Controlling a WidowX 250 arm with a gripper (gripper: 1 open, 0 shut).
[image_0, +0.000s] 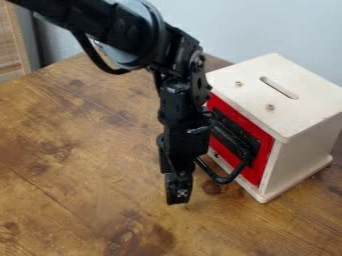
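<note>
My black gripper (178, 190) points down over the wooden table, just left of a pale wooden box (287, 80) with a slot in its top and a red front panel (227, 153). A dark fitting sits on that panel, with a black handle that loops out from the box's front. The fingertips hang near the box's lower left, above the tabletop. How far apart the fingers stand is hard to see from this angle; nothing shows held between them.
The table (80, 170) is clear to the left and in front of the box. A pale wall stands behind, and a wooden edge shows at the upper left.
</note>
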